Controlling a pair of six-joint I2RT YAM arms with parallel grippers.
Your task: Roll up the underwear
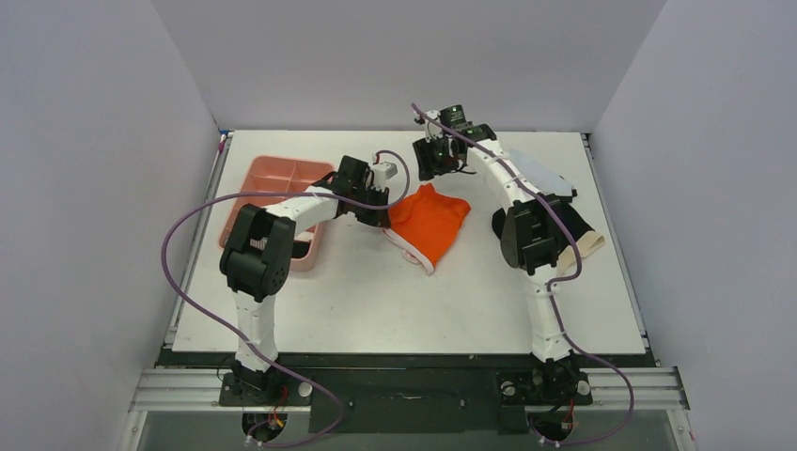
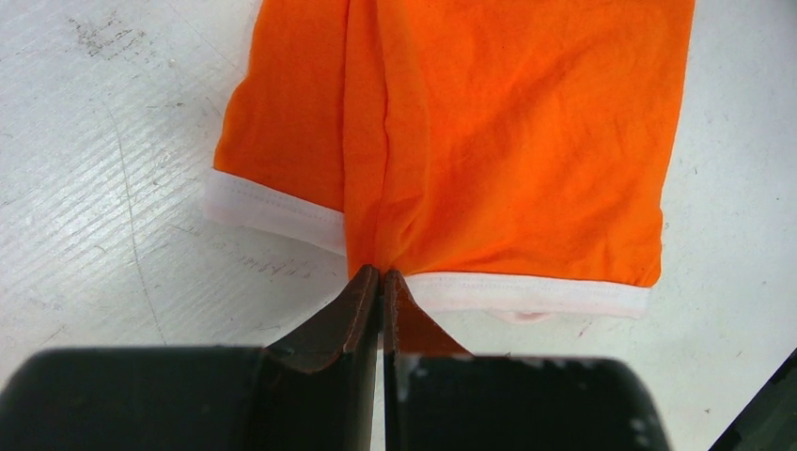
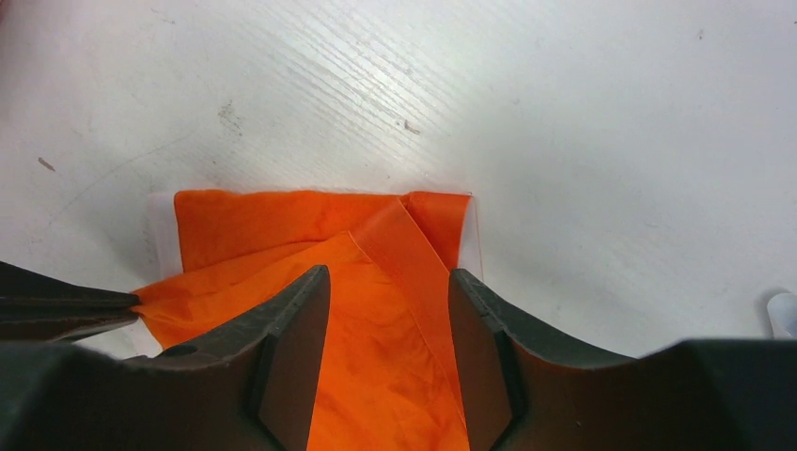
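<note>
The orange underwear (image 1: 437, 230) with white bands lies on the table between my two arms, its near part flat. In the left wrist view, my left gripper is shut on a narrow gathered fold of the underwear (image 2: 536, 160) by its white band. My right gripper is open over the far folded corner of the underwear (image 3: 376, 310), with no cloth gripped between its fingers. Seen from the top, the right gripper (image 1: 425, 177) is just beyond that far corner.
A pink divided box (image 1: 282, 176) is on the left, partly beneath my left arm. At the right, dark and beige cloths (image 1: 590, 241) lie near a pale grey cloth (image 1: 540, 172). The front of the table (image 1: 404, 319) is bare.
</note>
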